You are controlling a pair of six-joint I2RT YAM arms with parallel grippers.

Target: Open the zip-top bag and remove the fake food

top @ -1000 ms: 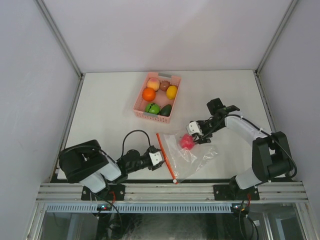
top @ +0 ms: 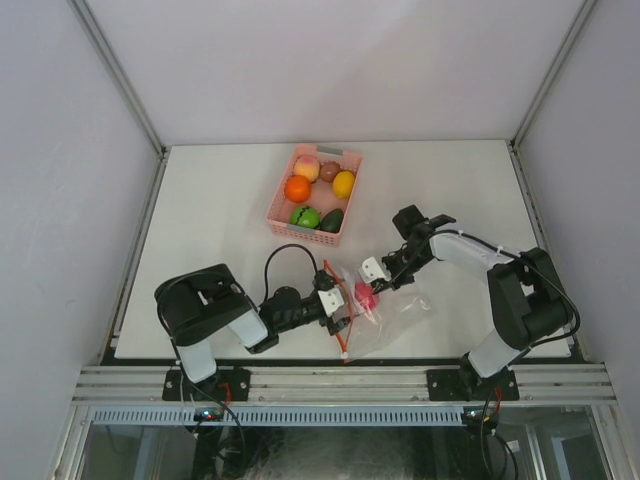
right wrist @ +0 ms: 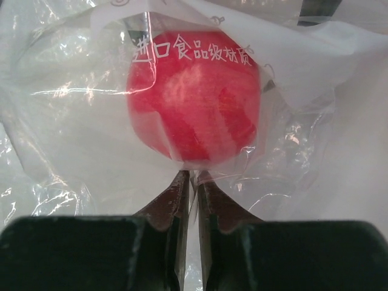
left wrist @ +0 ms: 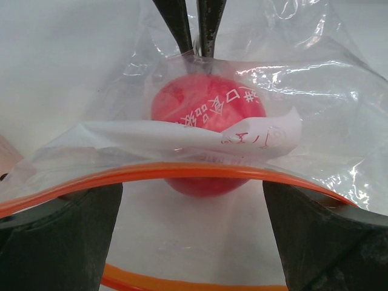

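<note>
A clear zip bag (top: 395, 325) with an orange closure strip (top: 344, 330) lies at the front of the table. Inside it is a red, round fake food, seen through film with white lettering in the left wrist view (left wrist: 206, 106) and right wrist view (right wrist: 194, 103). My left gripper is open at the bag's mouth, its fingers between the two orange edges, which stand apart. At the food's far side, my right gripper has its fingertips close together, with a thin fold of film at the narrow gap; how firmly they press is unclear.
Behind the bag stands a pink basket (top: 284, 232) holding an orange (top: 297, 189), a lemon (top: 343, 184), a green pepper (top: 305, 217) and other fake foods. The table is bare at the far right and left.
My left gripper has moved right, from beside the orange strip into the mouth, whose edges now part. My right gripper and the red food have shifted slightly left and toward the front.
</note>
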